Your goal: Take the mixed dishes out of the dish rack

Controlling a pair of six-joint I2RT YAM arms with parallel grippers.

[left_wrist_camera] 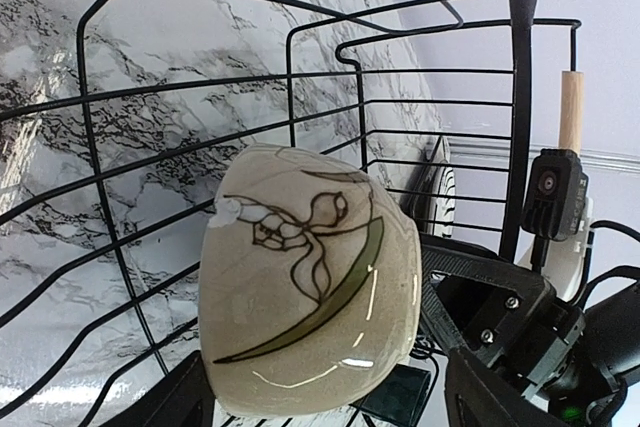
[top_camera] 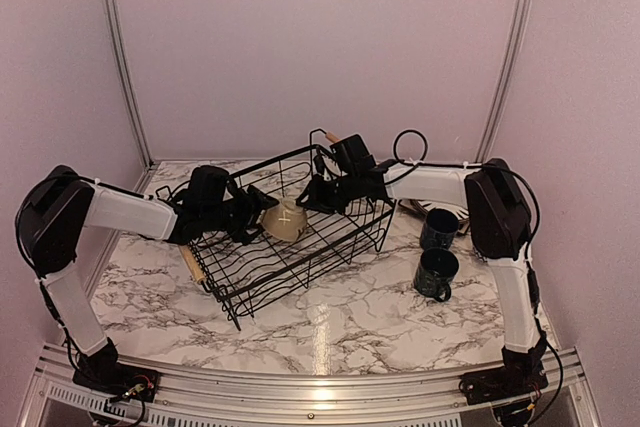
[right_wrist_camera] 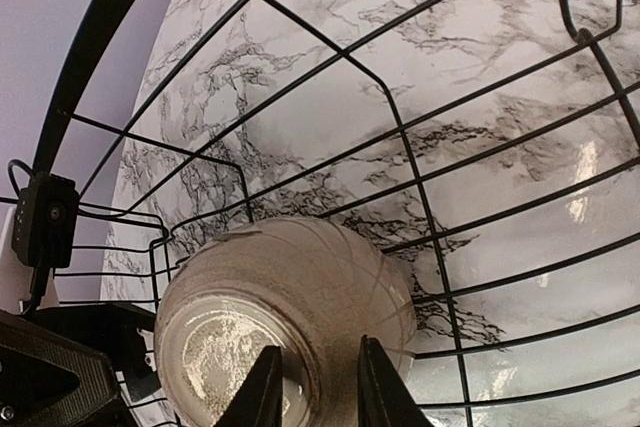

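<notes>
A cream bowl (top_camera: pixel 287 220) with a green and brown floral pattern is upside down and tilted in the black wire dish rack (top_camera: pixel 262 277). My right gripper (top_camera: pixel 306 203) is shut on the bowl at its foot ring; in the right wrist view its fingertips (right_wrist_camera: pixel 262 387) stand either side of the ring's edge. At the bowl's left, my left gripper (top_camera: pixel 262 215) is open, its fingers (left_wrist_camera: pixel 175 402) wide apart in the left wrist view with the bowl (left_wrist_camera: pixel 310 287) ahead of them. Whether the bowl still rests on the wires is unclear.
Two dark mugs (top_camera: pixel 436 275) stand on the marble table right of the rack. Behind them, partly hidden by the right arm, lies a plate-like stack (top_camera: pixel 412 209). Free table (top_camera: pixel 300 337) stretches in front of the rack. The two grippers are close together.
</notes>
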